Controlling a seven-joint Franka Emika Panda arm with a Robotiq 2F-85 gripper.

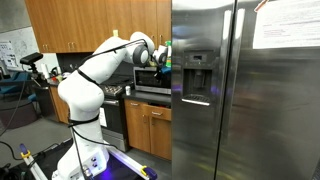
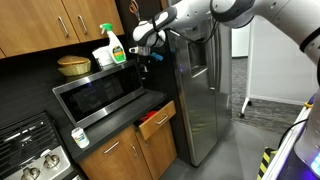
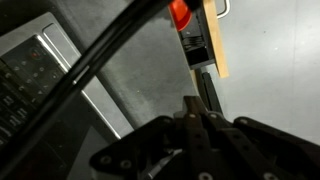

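Note:
My gripper [image 2: 142,72] points down in front of the microwave, high above a pulled-out wooden drawer [image 2: 156,125]. In the wrist view its dark fingers [image 3: 208,92] are close together at the end of the black bracket, and nothing shows between them. The drawer's pale wooden edge [image 3: 217,42] appears just beyond the fingertips in that view, with a red item [image 3: 180,14] and dark contents inside. From exterior view 1 the gripper is small and partly lost against the counter.
A microwave [image 2: 100,98] stands on the dark counter, with a green-and-white spray bottle [image 2: 117,42] and a basket [image 2: 74,66] on top. A white canister [image 2: 80,137] sits nearer the stove. The steel fridge [image 1: 197,120] borders the drawer's right side.

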